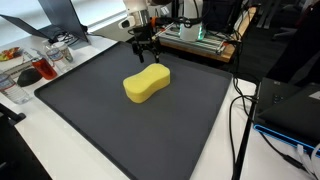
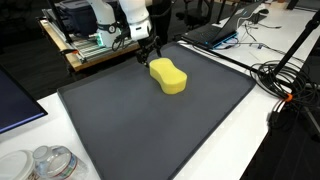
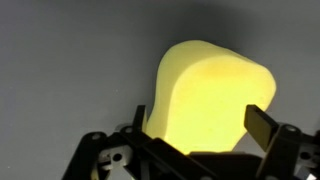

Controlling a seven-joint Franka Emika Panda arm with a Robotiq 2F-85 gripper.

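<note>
A yellow sponge-like block (image 1: 147, 83), pinched in at the middle, lies on the dark grey mat. In the second exterior view the block (image 2: 168, 76) sits toward the far side of the mat, near the arm. My gripper (image 1: 146, 52) is open above the mat, just behind the block and apart from it. The wrist view has the block (image 3: 207, 95) filling the middle, between and beyond the two black fingers of the gripper. Nothing is held. The block's near end is partly hidden by the gripper body.
Around the block the dark mat (image 1: 130, 130) is bare. Bottles and jars (image 1: 45, 68) stand off its left edge in the first exterior view. Clear plastic containers (image 2: 58, 160) are at the lower left of the second. Black cables (image 1: 236, 120) run beside the mat.
</note>
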